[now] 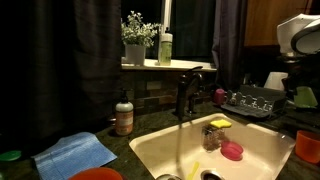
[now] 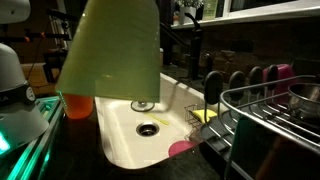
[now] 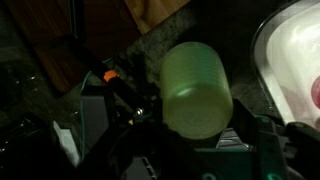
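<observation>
A translucent yellow-green cup (image 3: 194, 85) sits between the fingers of my gripper, which is shut on it. In exterior view 1 this green cup (image 1: 305, 97) hangs at the right edge, above the counter and beyond the sink's right side. Very near the camera in exterior view 2, the same cup (image 2: 115, 55) fills the upper left and blocks much of that side. The wrist view puts it over dark counter, with the white sink rim to its right. Both fingertips are hard to make out in the dark.
An orange cup (image 1: 307, 147) stands on the counter right of the sink (image 1: 160, 150). Inside the sink are a pink bowl (image 1: 232, 151) and a yellow sponge (image 1: 221, 124). A wire dish rack (image 2: 285, 120) borders it. A soap bottle (image 1: 124, 115) and blue cloth (image 1: 73, 155) lie left.
</observation>
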